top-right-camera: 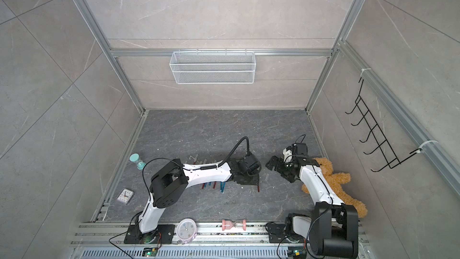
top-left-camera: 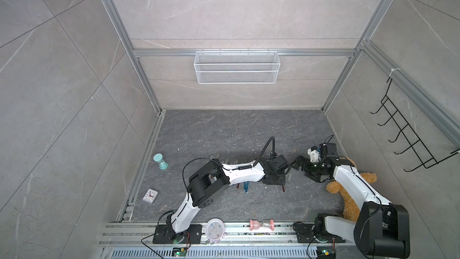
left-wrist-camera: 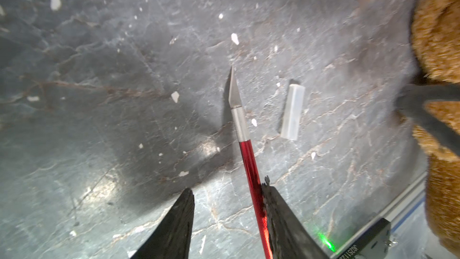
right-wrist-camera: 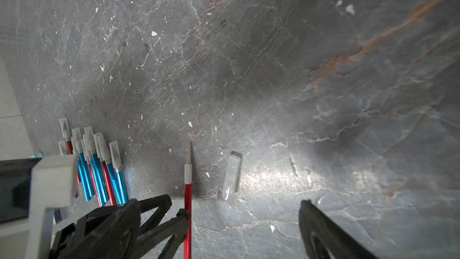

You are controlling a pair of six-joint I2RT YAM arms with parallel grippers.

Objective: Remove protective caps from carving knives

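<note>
A red carving knife lies on the table with its blade bare; a translucent cap lies loose beside it, also seen in the right wrist view as a cap (right-wrist-camera: 231, 175). My left gripper hangs above the knife's handle, fingers apart with nothing clearly held. My right gripper is open, to the right of the left one, nothing between its fingers. More red and blue knives (right-wrist-camera: 98, 167), capped, lie in a group to the left, partly hidden under my left arm in the top views.
A brown teddy bear (top-left-camera: 352, 201) lies at the right edge, under the right arm. A teal hourglass (top-left-camera: 160, 162) and small clock (top-left-camera: 150, 195) are at the left, a pink hourglass (top-left-camera: 261, 224) at the front. The back of the table (top-left-camera: 239, 129) is clear.
</note>
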